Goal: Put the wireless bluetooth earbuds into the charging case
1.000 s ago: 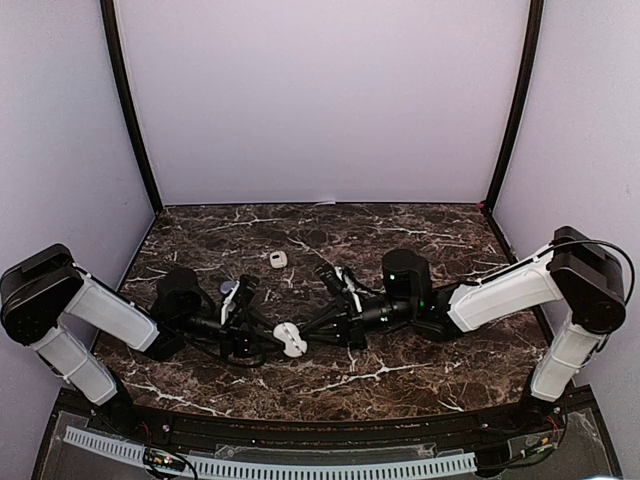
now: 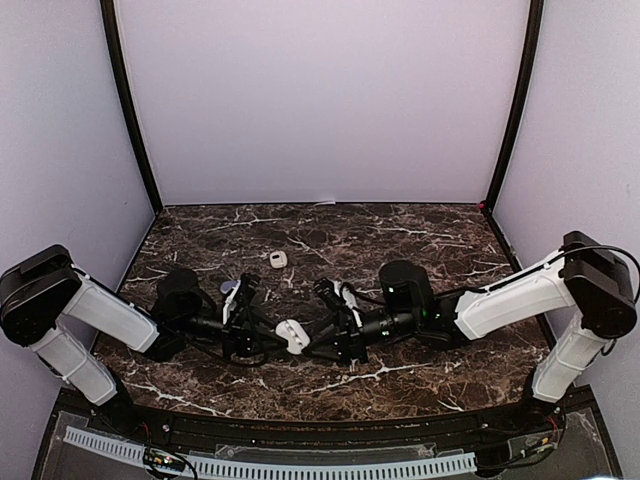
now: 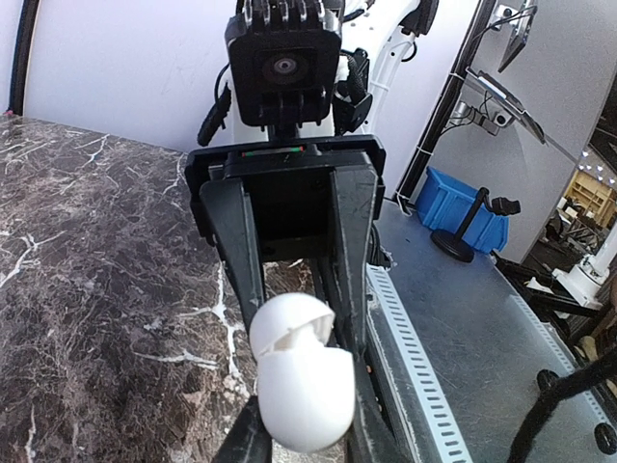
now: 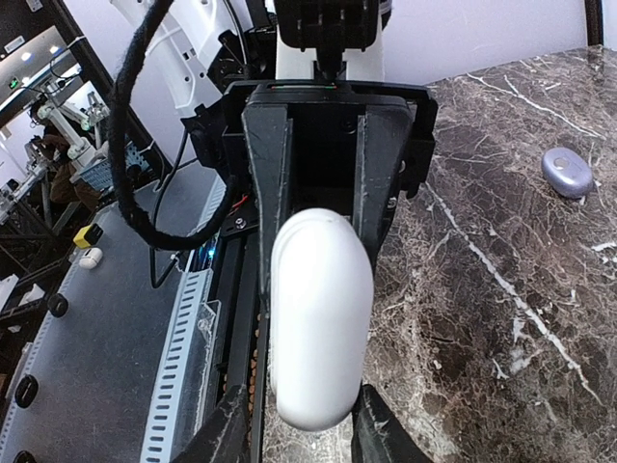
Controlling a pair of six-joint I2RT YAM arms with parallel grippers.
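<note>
In the top view, a white charging case (image 2: 293,337) is held above the front of the table, with my left gripper (image 2: 277,339) shut on it from the left. Two rounded white parts with a notch between them make up the case (image 3: 304,376) in the left wrist view, so its lid looks raised. From the right wrist view, only a smooth white back of the case (image 4: 323,318) shows. My right gripper (image 2: 312,346) is open close against the case's right side; whether its fingers touch it is unclear. No separate earbud can be made out.
A small white object (image 2: 278,259) lies farther back on the dark marbled table (image 2: 400,225). Behind the left gripper rests a pale purple oval piece (image 4: 567,174). Free room lies at the back and right; both arms crowd the front middle.
My right gripper has shifted slightly toward the table's front edge beside the case. The left arm and the case have stayed almost in place.
</note>
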